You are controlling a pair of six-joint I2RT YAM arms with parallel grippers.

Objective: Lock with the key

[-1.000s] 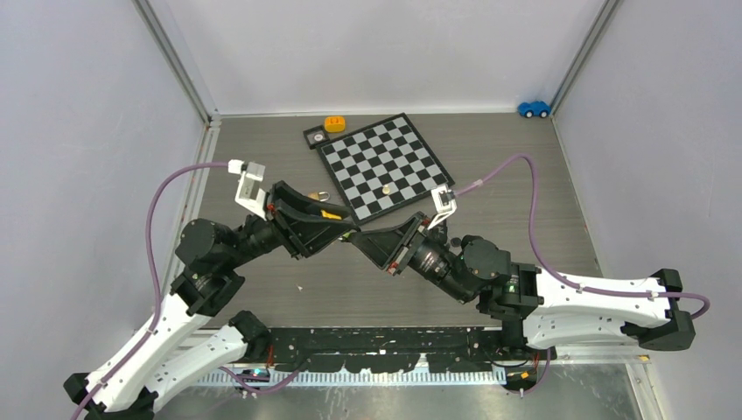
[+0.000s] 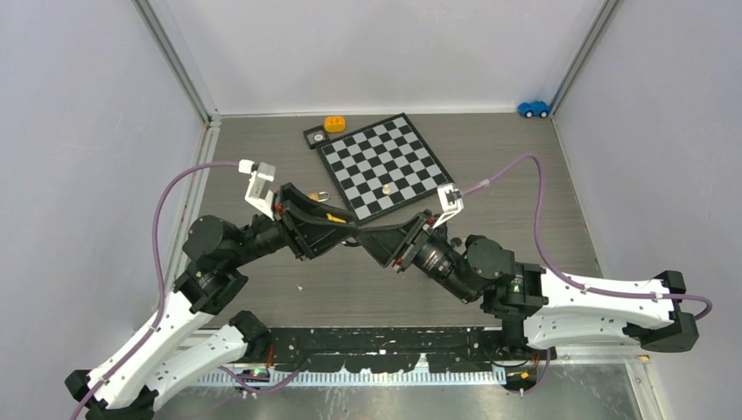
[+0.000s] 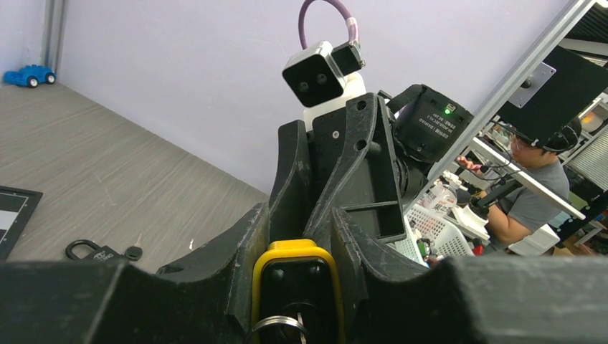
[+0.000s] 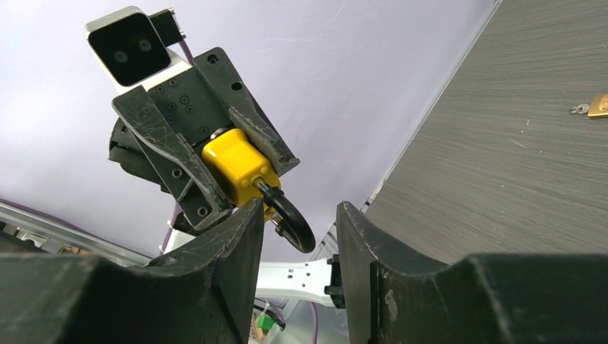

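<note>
My left gripper [image 2: 337,223] is shut on a yellow-and-black padlock [image 3: 294,294] with a metal ring and a black shackle [image 4: 290,218]. My right gripper [image 2: 372,234] faces it closely, its fingers apart with the padlock's black shackle between them in the right wrist view; the yellow body is just beyond. A brass padlock [image 4: 599,107] lies on the floor, with a small silver piece beside it. Another dark padlock [image 3: 102,252] lies on the floor in the left wrist view.
A chessboard [image 2: 332,150] lies at the back middle, with a yellow block [image 2: 334,123] and a small dark square object [image 2: 314,136] beside it. A blue toy car [image 2: 534,109] stands in the back right corner. The front floor is mostly clear.
Both arms have shifted slightly to the right since about a second ago, still tip to tip. Little differs from a second ago.
</note>
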